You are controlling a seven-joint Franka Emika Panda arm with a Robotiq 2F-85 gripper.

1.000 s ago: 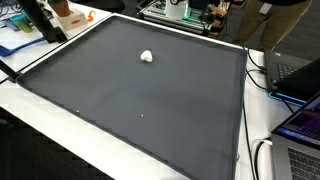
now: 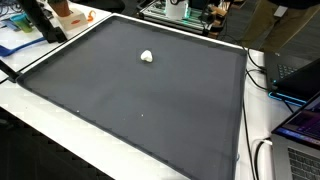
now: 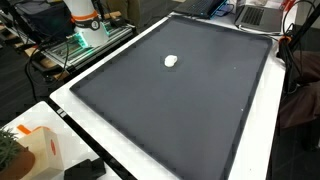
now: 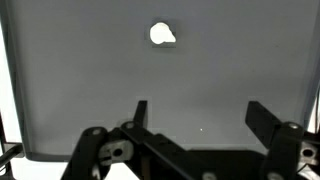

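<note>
A small white object (image 2: 147,56) lies on the dark grey board, toward its far side in exterior view 1. The same white object (image 3: 170,61) shows in exterior view 2, and the wrist view has it (image 4: 161,34) at the upper middle, rounded with a short point on one side. In the wrist view my gripper stands open, its two black fingers wide apart with bare board between them. The white object is well beyond the fingertips, touching neither. The gripper's fingers do not show in either exterior view.
The grey board (image 2: 150,105) is otherwise clear, bordered by a white table edge (image 3: 255,130). Laptops (image 2: 300,150) and cables sit at the right in exterior view 1. An orange-and-white item (image 3: 40,150) and a plant (image 3: 14,158) are at the lower left of exterior view 2.
</note>
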